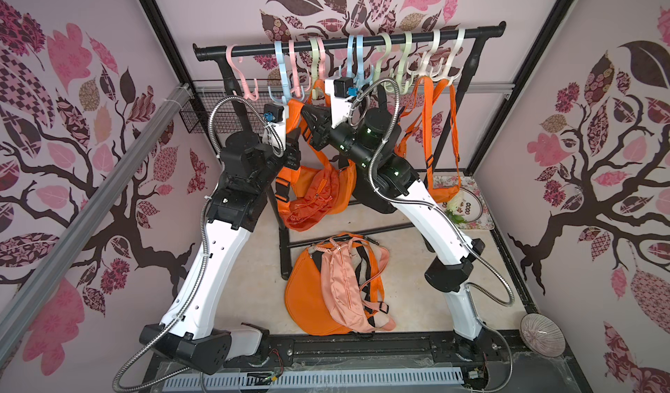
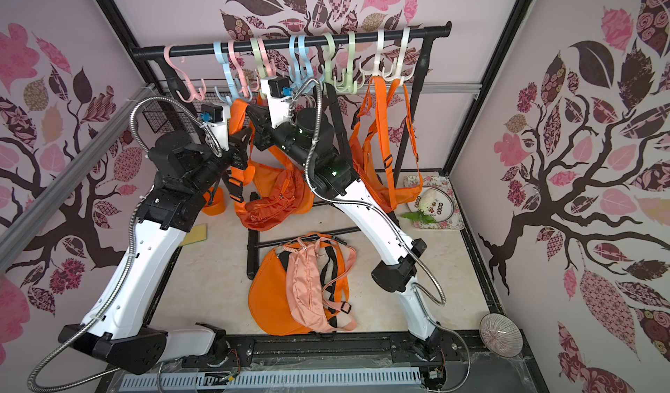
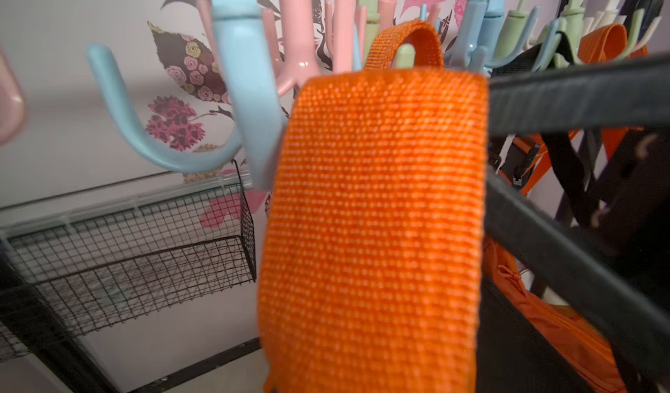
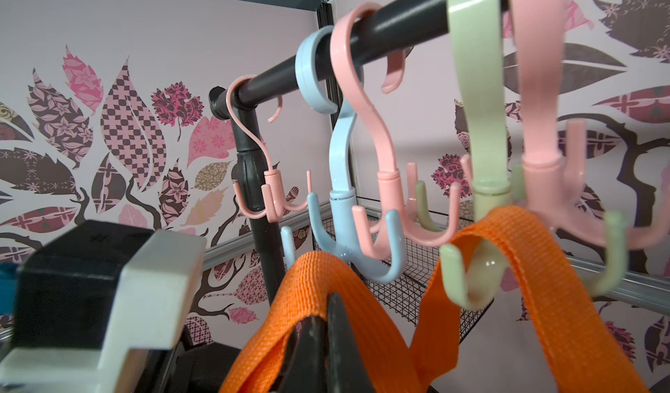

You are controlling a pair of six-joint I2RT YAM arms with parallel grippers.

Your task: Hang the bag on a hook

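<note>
An orange-red bag (image 1: 319, 194) hangs below the rail. One part of its strap (image 4: 513, 243) loops over a prong of a green hook (image 4: 490, 183). Another strap fold stands up just in front of and below a light blue hook (image 4: 343, 232); no prong shows inside it. My right gripper has its dark fingers close together at this fold, which rises to either side of them. In the left wrist view the broad orange webbing (image 3: 377, 232) fills the middle, beside the blue hook (image 3: 244, 93). My left gripper (image 1: 296, 140) is against the webbing, its fingers hidden.
Several pink, blue, green and white hooks line the black rail (image 1: 254, 50). Another orange bag (image 1: 446, 190) hangs at the right end. A pink and orange bag (image 1: 342, 285) lies on the floor. A wire basket (image 3: 139, 260) is behind the hooks.
</note>
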